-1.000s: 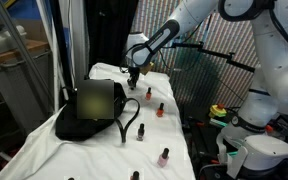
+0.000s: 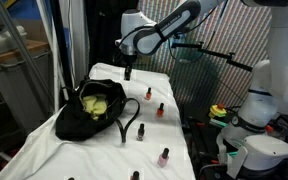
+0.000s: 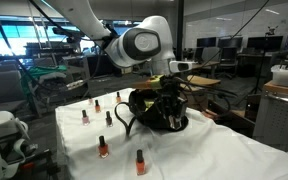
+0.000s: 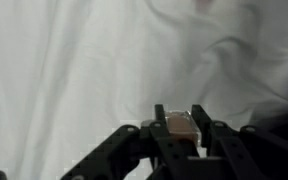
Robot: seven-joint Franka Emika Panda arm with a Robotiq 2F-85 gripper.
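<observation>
My gripper (image 2: 127, 73) is above the far part of the white-covered table, beyond the black bag. The wrist view shows its dark fingers shut on a small bottle (image 4: 182, 125) with a pinkish-orange surface, seen from above. The black bag (image 2: 74, 125) lies open with yellow-green contents (image 2: 96, 107) inside. In exterior view 2, the arm partly hides this bag (image 3: 141, 104). The bag's dark edge also fills the lower right of the wrist view.
Several small dark-capped bottles stand apart on the cloth, among them a reddish one (image 2: 160, 111), a dark one (image 2: 141, 132) and a pink one (image 2: 163, 158). A black strap loop (image 2: 130, 124) lies beside the bag. White cloth (image 2: 74, 160) with a few small bottles standing on it stretches across the front.
The arm has come closer to the bag's side and the gripper has risen and moved slightly left in exterior view 1. The standing bottles have stayed put.
</observation>
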